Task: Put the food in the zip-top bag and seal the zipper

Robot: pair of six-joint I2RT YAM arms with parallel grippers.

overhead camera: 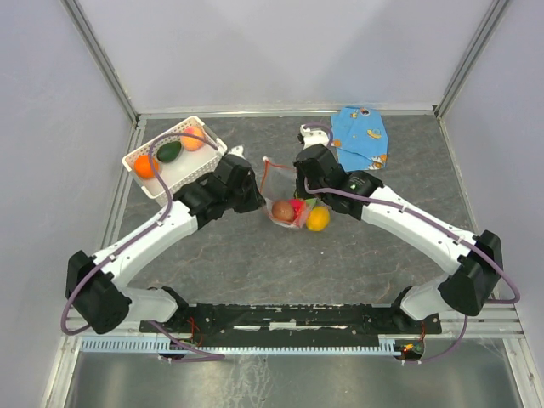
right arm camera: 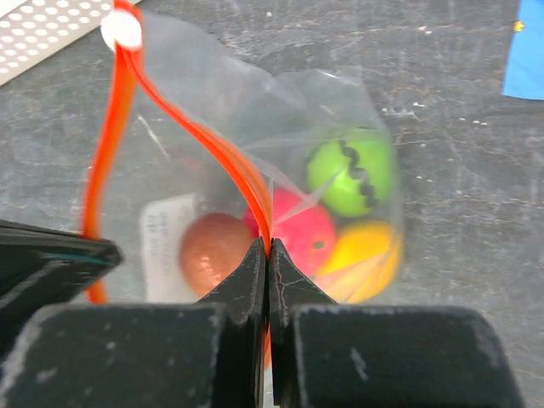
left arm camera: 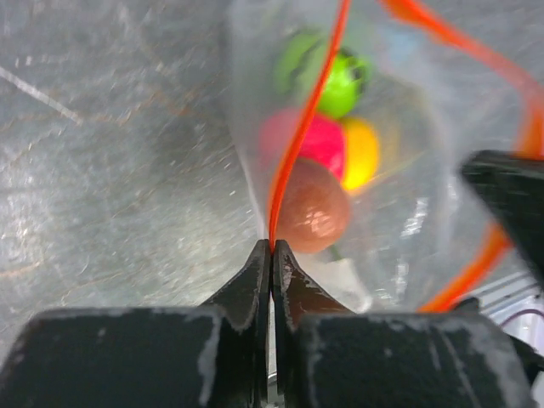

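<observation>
The clear zip bag [overhead camera: 279,183] with orange zipper stands open at the table's middle, holding a brown ball [right arm camera: 212,253], pink fruit [right arm camera: 302,229], green fruit [right arm camera: 348,170] and yellow food [right arm camera: 361,259]. My left gripper is shut on the orange zipper edge at one side of the bag. My right gripper is shut on the zipper edge at the other side, the orange strip running between its fingertips. In the top view both grippers are partly hidden under their arms.
A white perforated basket [overhead camera: 187,170] with orange, avocado and peach stands at the back left. A blue patterned cloth [overhead camera: 359,138] lies at the back right. The front of the table is clear.
</observation>
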